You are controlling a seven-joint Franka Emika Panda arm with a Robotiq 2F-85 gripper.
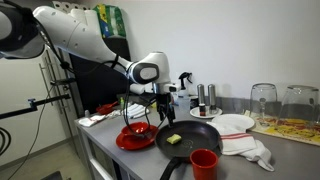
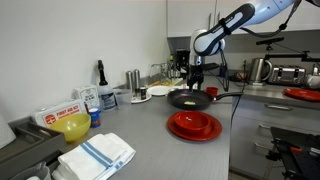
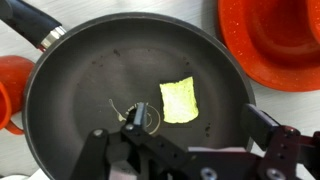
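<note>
A yellow sponge-like square (image 3: 179,100) lies flat in the black frying pan (image 3: 90,80), near the middle of the wrist view. In exterior view 1 the pan (image 1: 200,145) rests on the counter with the yellow piece (image 1: 174,139) toward its left side. My gripper (image 1: 163,108) hangs above the pan's far left part, clear of the yellow piece. Its dark fingers (image 3: 262,125) stand wide apart in the wrist view, so it is open and holds nothing.
A red bowl on a red plate (image 3: 262,70) sits beside the pan. Close to the pan handle stands a red mug (image 1: 204,163). Behind are a white plate (image 1: 234,121), a white cloth (image 1: 240,143) and glass jars (image 1: 299,103). Bare counter shows in exterior view 2.
</note>
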